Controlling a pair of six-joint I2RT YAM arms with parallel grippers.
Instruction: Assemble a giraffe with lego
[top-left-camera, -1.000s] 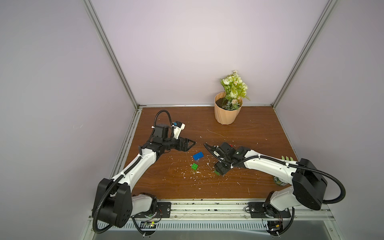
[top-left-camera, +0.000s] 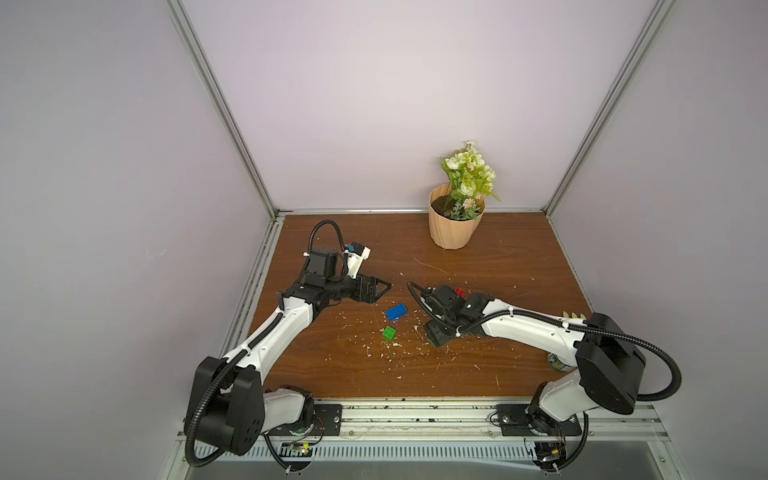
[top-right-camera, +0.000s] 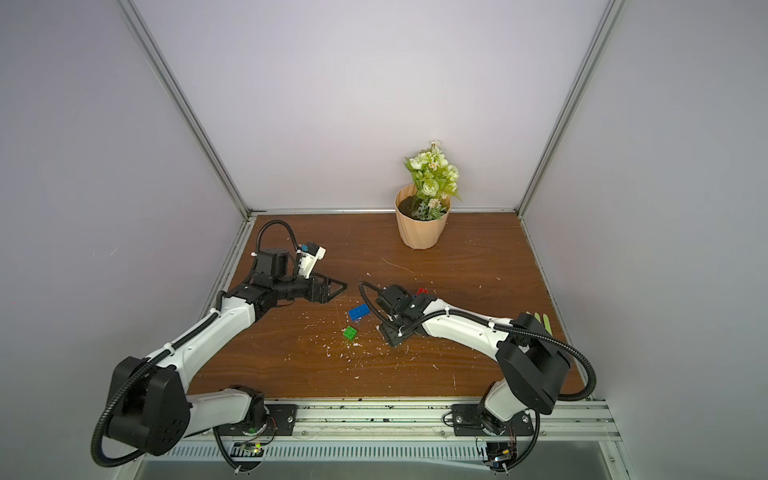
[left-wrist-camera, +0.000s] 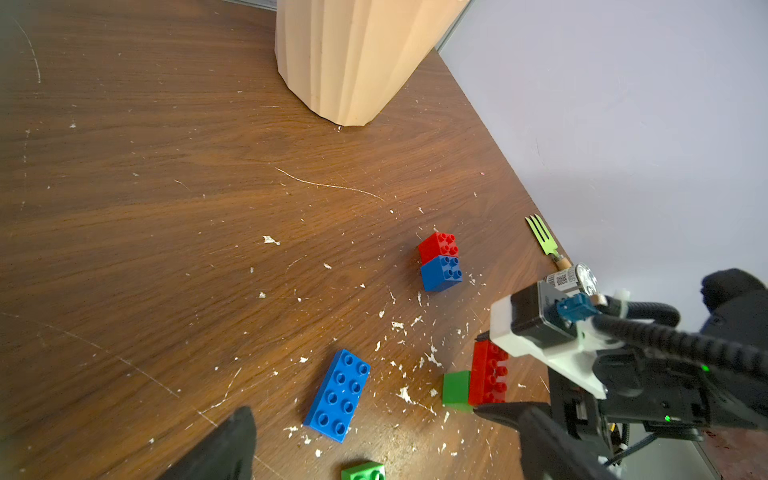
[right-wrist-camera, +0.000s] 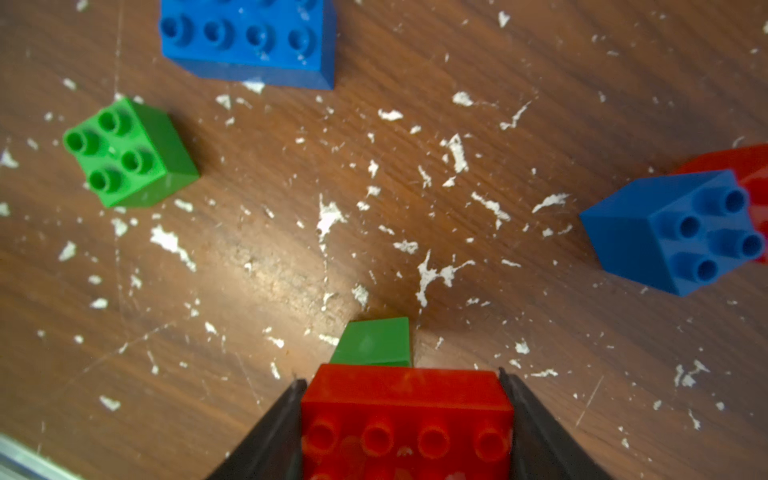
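A red brick (right-wrist-camera: 406, 400) fills the space between the fingers of my right gripper, which is shut on it; both fingers lie against its ends. Beside the red brick in the left wrist view is a green block (left-wrist-camera: 457, 390), partly hidden behind it in the right wrist view. Whether these two are joined cannot be told. My left gripper stands open and empty above the table, left of the bricks. A long blue brick (left-wrist-camera: 339, 396) and a small green brick (right-wrist-camera: 130, 152) lie loose. A small blue brick (left-wrist-camera: 441, 273) touches a red one (left-wrist-camera: 437, 246).
A flower pot (top-left-camera: 452, 228) stands at the back of the table. A green fork (left-wrist-camera: 542, 233) and a can (left-wrist-camera: 577, 279) are at the right edge, near the right arm. White flecks mark the wood. The back left of the table is free.
My right gripper has shifted slightly left and toward the back, now covering the green block that showed under it. The left arm and loose bricks have not moved.
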